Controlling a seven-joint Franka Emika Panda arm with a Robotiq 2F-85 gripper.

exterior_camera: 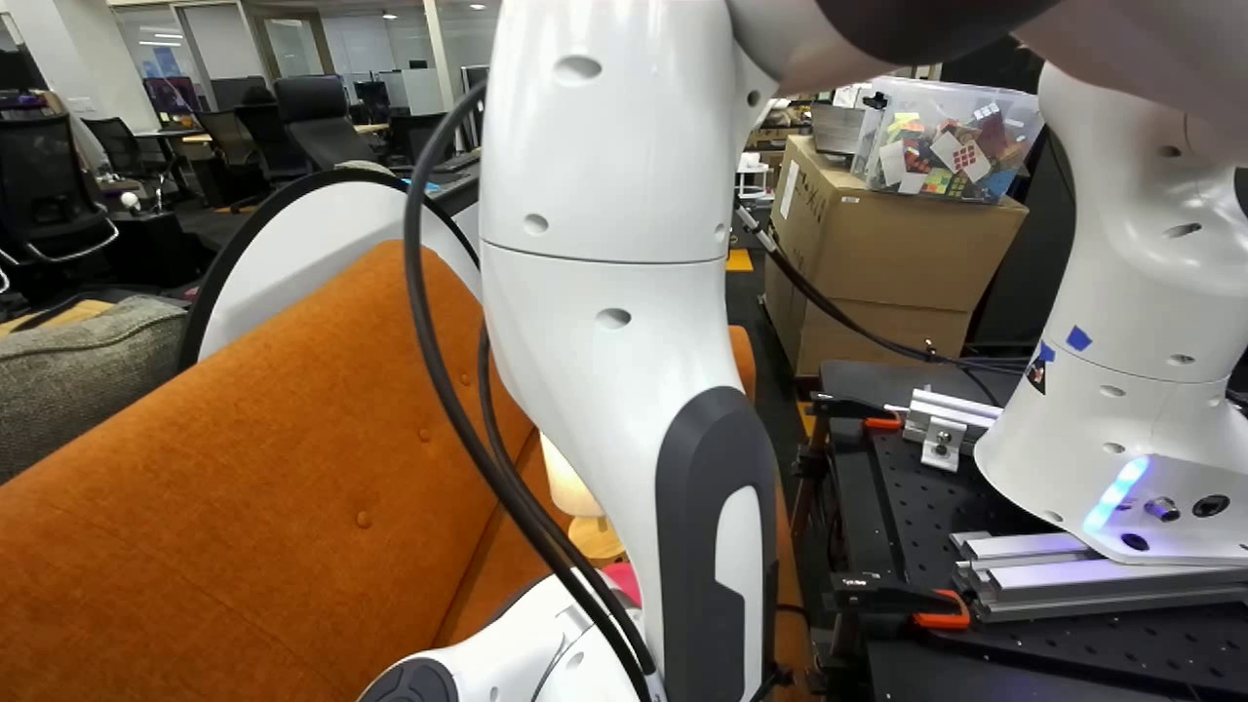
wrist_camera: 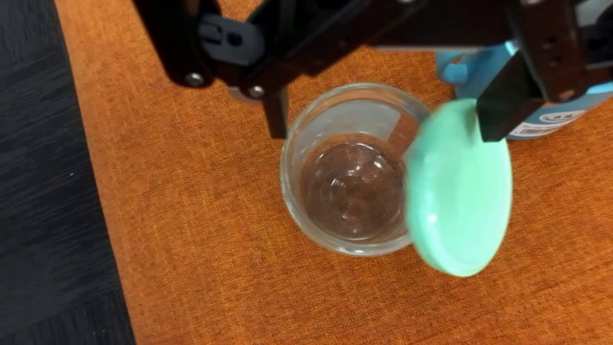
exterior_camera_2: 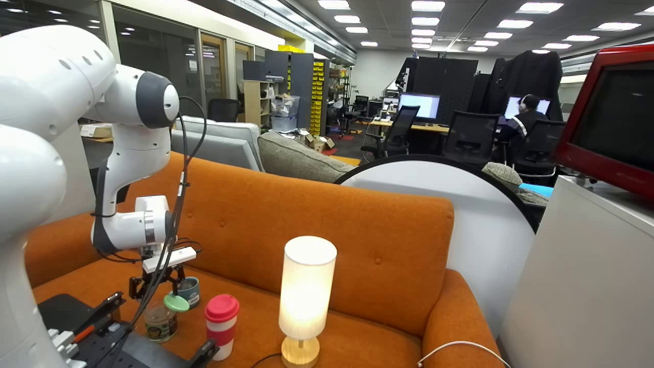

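A clear glass jar point(wrist_camera: 350, 178) stands upright on the orange seat, its inside looking empty from above. Tilted over the jar's right edge in the wrist view is a mint-green lid point(wrist_camera: 465, 189), slightly blurred, its upper edge at one of my black fingers point(wrist_camera: 508, 100). My gripper is open, its fingers wide apart above the jar, with the other finger left of the rim. Exterior view 2 also has the jar point(exterior_camera_2: 160, 325) and the lid point(exterior_camera_2: 176, 302) below the gripper. Whether the lid rests on the rim I cannot tell. The arm hides the gripper in exterior view 1.
Close behind the lid sits a blue mug point(exterior_camera_2: 191, 292). A red-lidded cup point(exterior_camera_2: 222, 325) and a lit lamp point(exterior_camera_2: 306, 288) stand farther along the sofa. The backrest point(exterior_camera_2: 257, 221) rises behind, and a black table point(exterior_camera: 924, 562) borders the front.
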